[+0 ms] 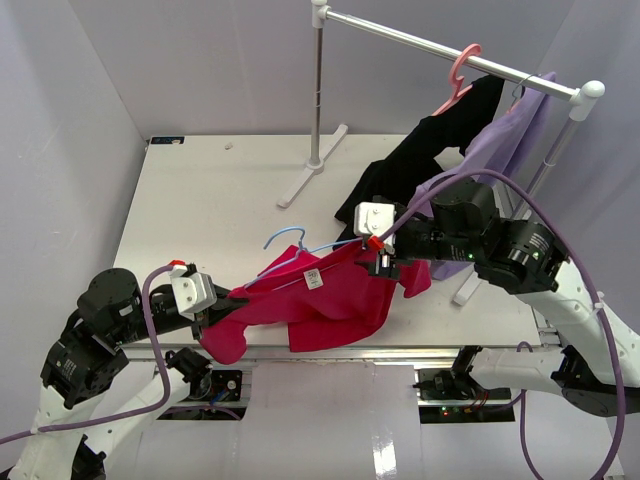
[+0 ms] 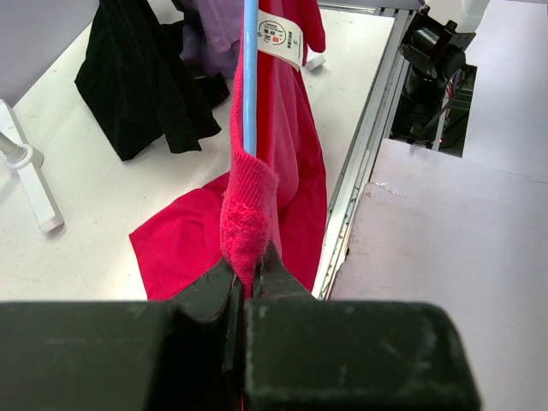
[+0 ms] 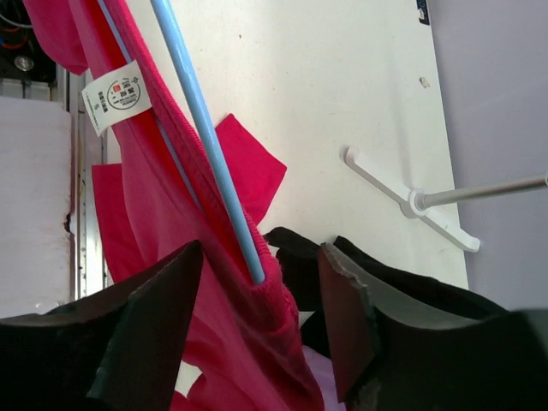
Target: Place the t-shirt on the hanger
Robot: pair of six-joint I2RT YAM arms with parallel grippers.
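Note:
A red t-shirt [image 1: 340,300] with a white tag [image 2: 281,34] hangs stretched between my grippers, a light blue hanger [image 1: 290,255] inside its neck opening. My left gripper [image 1: 228,305] is shut on the shirt's cuff-like ribbed edge [image 2: 248,214] at the hanger's end. My right gripper [image 1: 380,255] stands open around the other end; in the right wrist view the hanger tip and red collar [image 3: 274,300] lie between its fingers, which are apart.
A metal rack [image 1: 420,42] at the back holds a pink hanger [image 1: 455,80], black clothing [image 1: 390,175] and purple clothing [image 1: 500,140] on the right. The white table [image 1: 190,200] is clear at the back left.

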